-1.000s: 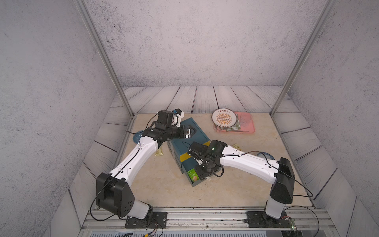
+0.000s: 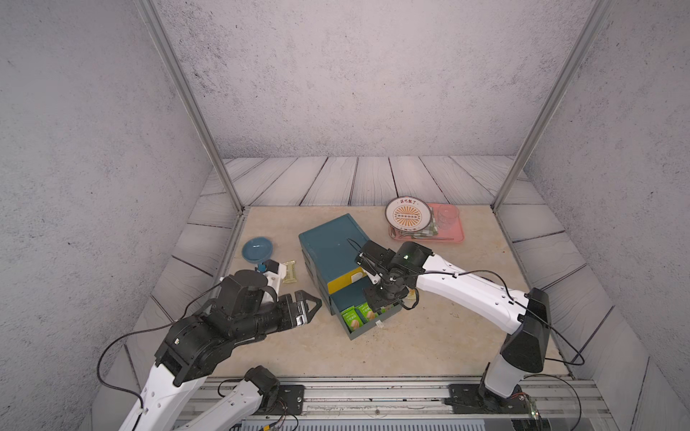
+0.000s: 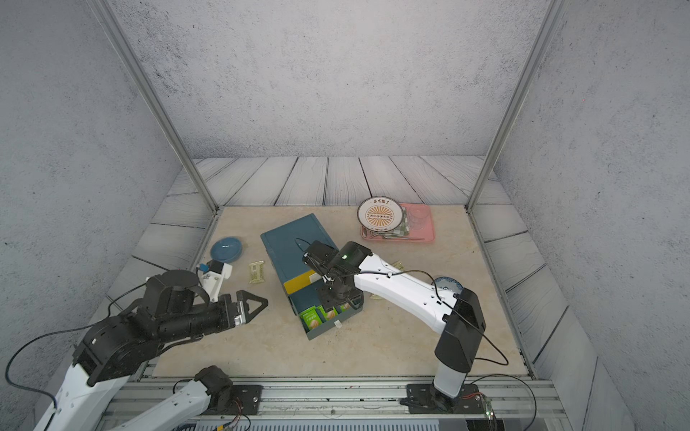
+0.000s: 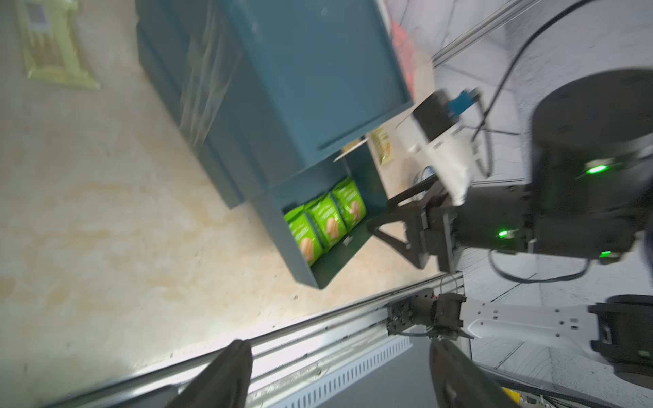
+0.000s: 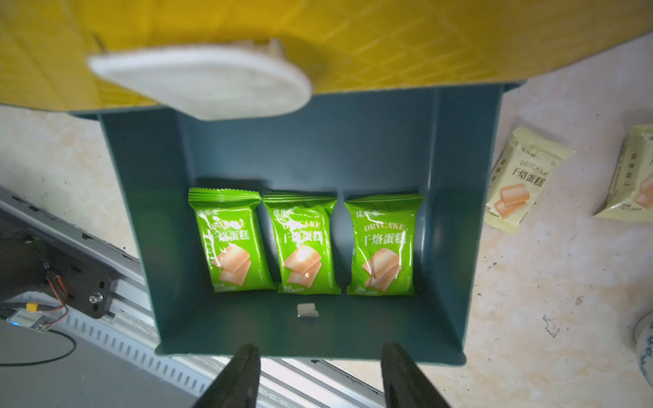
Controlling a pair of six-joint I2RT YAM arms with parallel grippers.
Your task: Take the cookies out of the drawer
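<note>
Three green cookie packs lie side by side in the pulled-out dark teal drawer: the left pack, the middle pack and the right pack in the right wrist view. Above the drawer hangs my right gripper, open, its two fingers apart with nothing between them. My left gripper is left of the drawer, apart from it and clear of the table. In the left wrist view its blurred fingers stand apart, empty. The teal cabinet joins the drawer's back.
Pale yellow packs lie on the table, one left of the cabinet, others right of the drawer, such as the near one. A blue bowl stands at left, a pink tray with a plate at the back. The front table is clear.
My left arm has swung from above the cabinet towards the front, near the table's left side. My right gripper has shifted slightly back and right, showing more green packs.
</note>
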